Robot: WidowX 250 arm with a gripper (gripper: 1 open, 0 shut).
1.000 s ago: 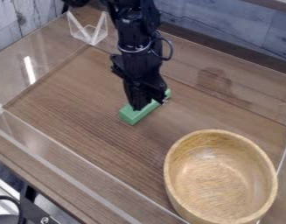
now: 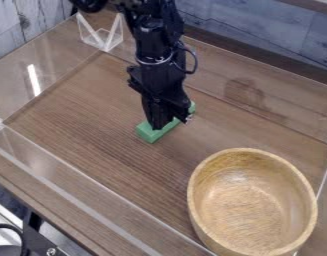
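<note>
A black robot arm hangs from the top centre, its gripper point(image 2: 170, 110) low over a flat green object point(image 2: 155, 131) on the wooden tabletop. The gripper covers part of the green object, which also shows at its right side. Whether the fingers touch it or hold it cannot be seen clearly.
A large tan round bowl point(image 2: 253, 200) stands at the front right. The wooden table point(image 2: 72, 140) is clear around the gripper at left and right. Clear plastic pieces sit at the top left and left edge. A dark cable lies at the bottom left.
The gripper has shifted very slightly; the green object and bowl look essentially in place.
</note>
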